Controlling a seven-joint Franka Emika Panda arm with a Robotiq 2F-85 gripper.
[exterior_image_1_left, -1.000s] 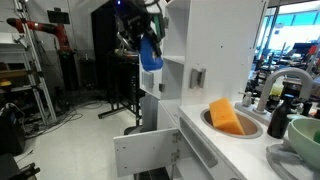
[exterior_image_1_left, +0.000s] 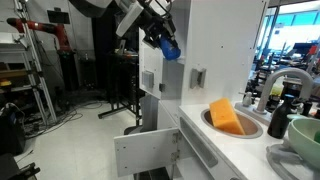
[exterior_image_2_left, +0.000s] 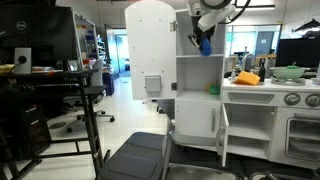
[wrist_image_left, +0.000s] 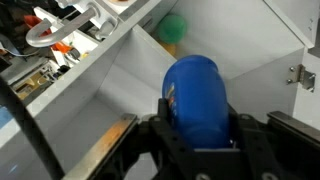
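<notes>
A blue cup-like object (exterior_image_1_left: 170, 48) hangs in the air before the tall white cupboard, with my gripper (exterior_image_1_left: 160, 37) shut on it. In exterior view 2 the same blue object (exterior_image_2_left: 205, 47) appears in front of the open upper cupboard (exterior_image_2_left: 188, 81), around shelf height. Whether it is past the cupboard's front edge is hard to tell. The wrist view has the blue object (wrist_image_left: 197, 85) large between the dark fingers, its rounded end pointing away from me. Below it are white cupboard panels and a small round green thing (wrist_image_left: 172, 27).
The cupboard door (exterior_image_2_left: 146, 60) stands open at the left, and a lower door (exterior_image_1_left: 145, 152) juts out below. On the counter are an orange object (exterior_image_1_left: 225, 117) in the sink, a faucet (exterior_image_1_left: 290, 78) and a green bowl (exterior_image_1_left: 305, 138).
The blue object went right, toward the cupboard. My arm has swung with it, and the grip on the object stays shut.
</notes>
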